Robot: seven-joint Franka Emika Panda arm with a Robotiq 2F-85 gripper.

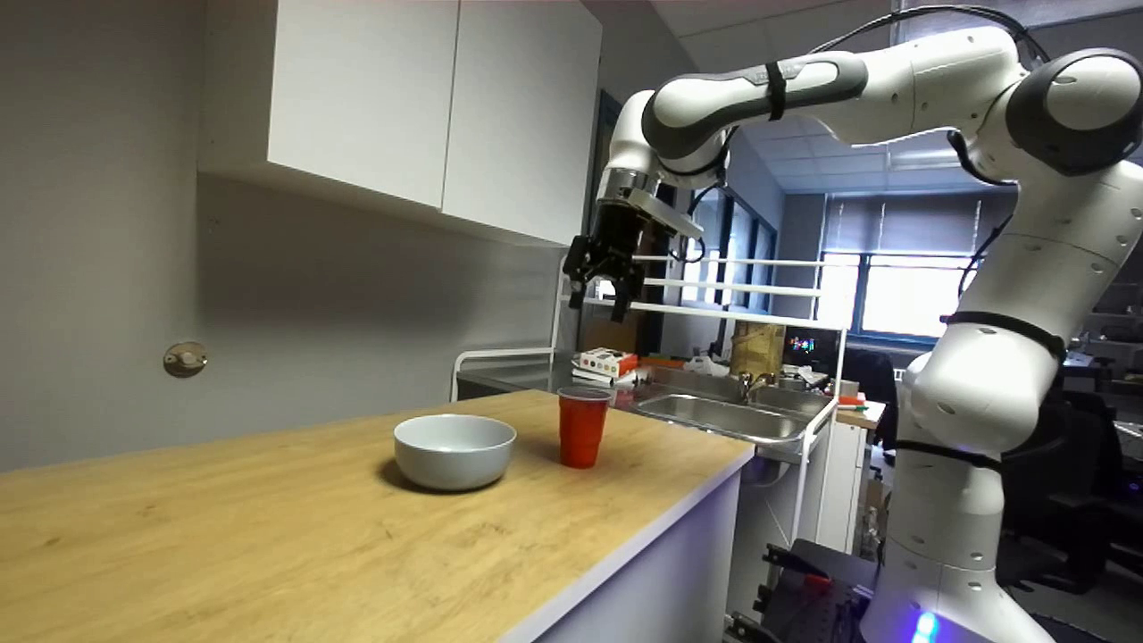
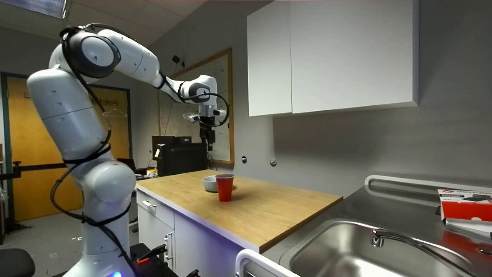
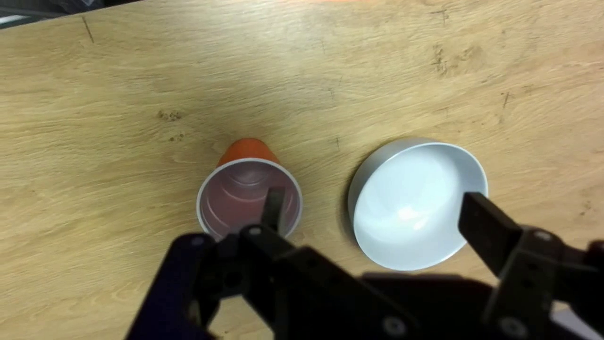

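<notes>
A red plastic cup (image 1: 581, 430) stands upright on the wooden counter, with a light grey bowl (image 1: 454, 455) beside it and a small gap between them. High above the counter hangs my gripper (image 1: 599, 305), pointing down, open and empty. From the wrist, the cup (image 3: 249, 195) is seen from above, its inside bare apart from one dark finger (image 3: 274, 207) that overlaps it in the view. The bowl (image 3: 416, 207) looks empty and lies partly behind the other finger. In exterior view 2 the cup (image 2: 225, 188) partly covers the bowl (image 2: 210, 184).
White wall cabinets (image 1: 364, 102) hang over the counter's back. A metal sink (image 2: 359, 251) with a faucet (image 2: 378, 238) adjoins the counter, and a red and white box (image 2: 466, 205) lies past it. Most of the wooden counter (image 1: 214, 536) is clear.
</notes>
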